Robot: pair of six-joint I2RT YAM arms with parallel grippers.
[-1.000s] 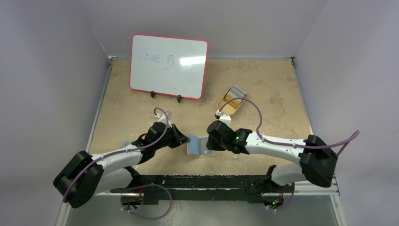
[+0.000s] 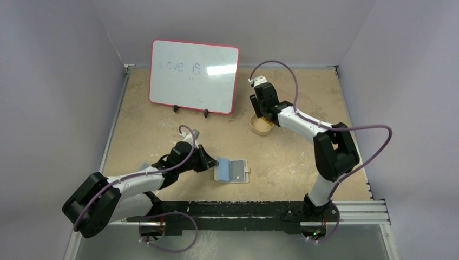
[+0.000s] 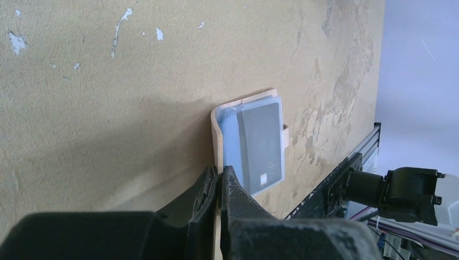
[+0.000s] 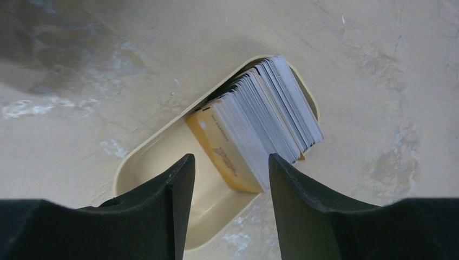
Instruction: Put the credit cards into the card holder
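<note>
A card holder [image 3: 258, 142] with clear sleeves and a beige cover lies open on the table; a grey panel shows in its right half. My left gripper is shut on the holder's left cover edge, which stands up between its fingertips. In the right wrist view, a stack of credit cards [image 4: 268, 111] leans in the far end of an oval beige box, a yellow card [image 4: 221, 149] at its front. Above the box, my right gripper is open, with nothing held between its fingers. From above, the right arm hides most of the cards.
A whiteboard [image 2: 194, 76] on small black feet stands at the back left. The oval box [image 2: 261, 127] sits right of the middle. Bare table [image 2: 303, 173] lies between the box and the front edge.
My right gripper has moved from over the card holder back to above the box of cards. The left gripper and the holder have stayed nearly still.
</note>
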